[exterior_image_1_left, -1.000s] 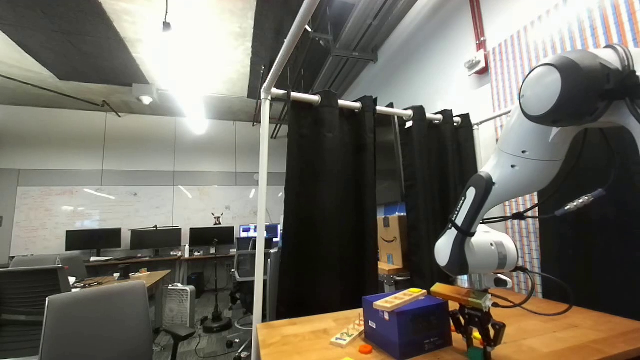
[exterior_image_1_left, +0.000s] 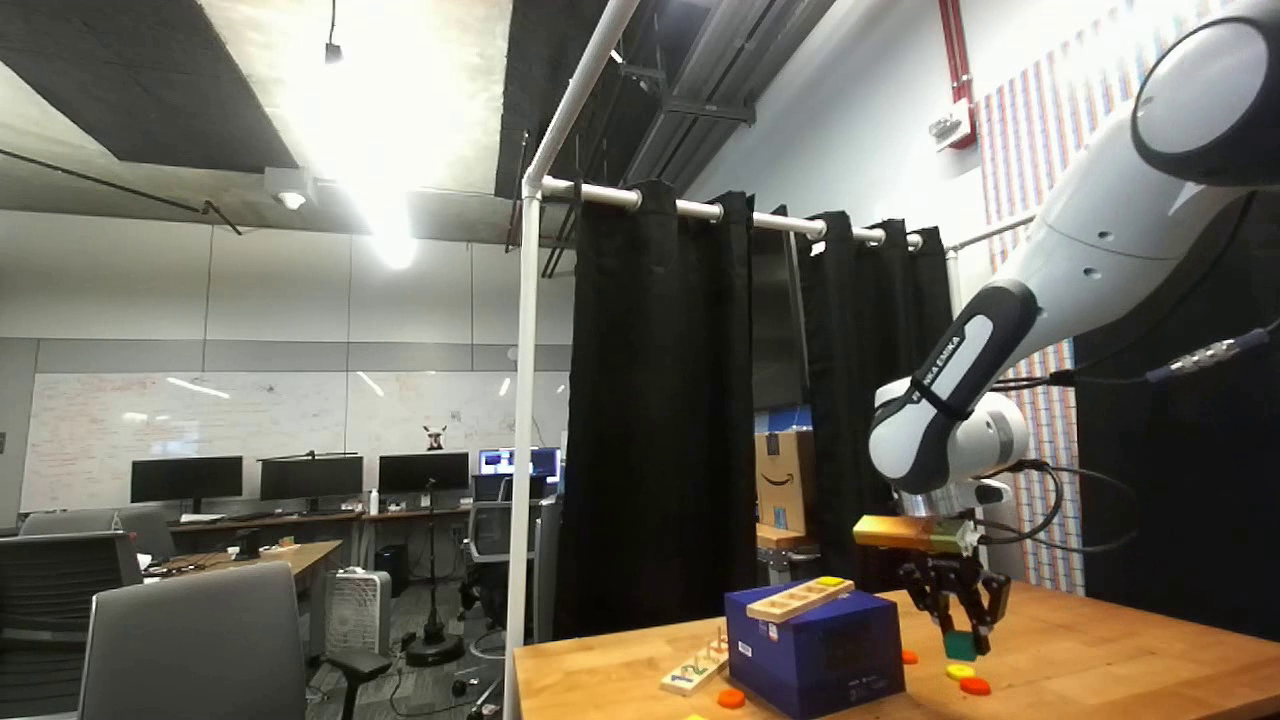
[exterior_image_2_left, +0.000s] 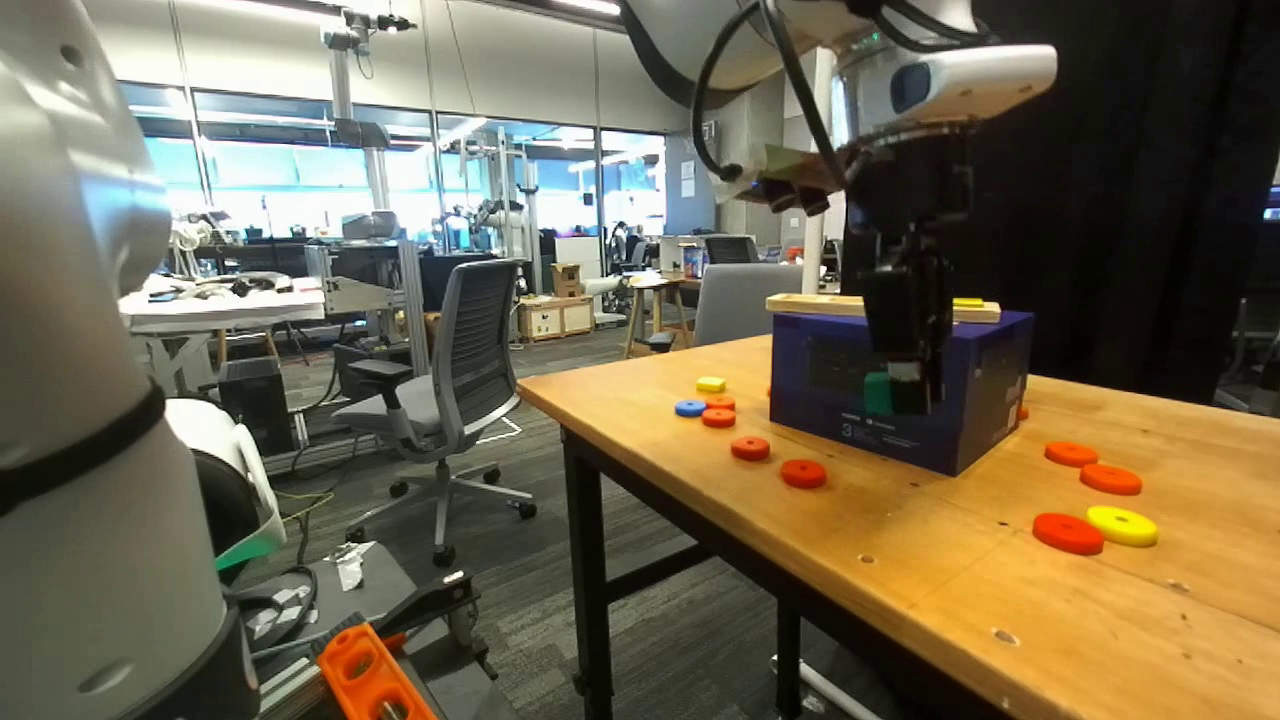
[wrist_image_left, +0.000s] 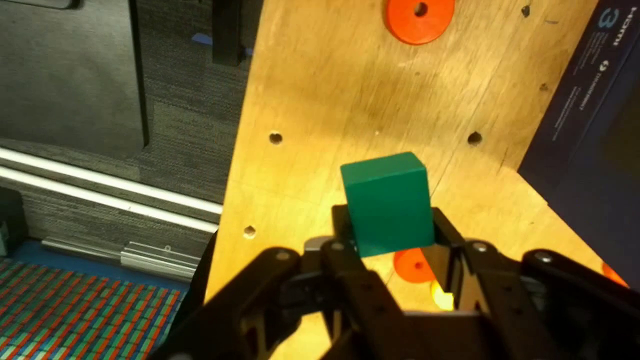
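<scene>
A green block (wrist_image_left: 391, 207) is pinched between the fingers of my gripper, which is shut on it. In exterior view 1 the gripper (exterior_image_1_left: 961, 642) holds the block (exterior_image_1_left: 959, 646) clear of the tabletop, to the right of a dark blue box (exterior_image_1_left: 816, 654). Seen from exterior view 2, the gripper (exterior_image_2_left: 902, 390) hangs in front of that box, and only part of the green block (exterior_image_2_left: 879, 394) shows beside the dark fingers. A wooden board (exterior_image_1_left: 794, 599) with a yellow piece (exterior_image_1_left: 829, 581) lies on top of the box.
On the wooden table (exterior_image_2_left: 912, 564), orange discs, among them a red-orange one (exterior_image_2_left: 1066, 533), and a yellow disc (exterior_image_2_left: 1122, 524) lie to one side of the box. Several more pieces, including a blue one (exterior_image_2_left: 689, 408), lie near the left edge. A numbered peg board (exterior_image_1_left: 693, 667) rests beside the box.
My gripper has risen from near the tabletop, carrying the green block up with it. Yellow and orange discs below it are now in plain sight. The box and board have stayed put.
</scene>
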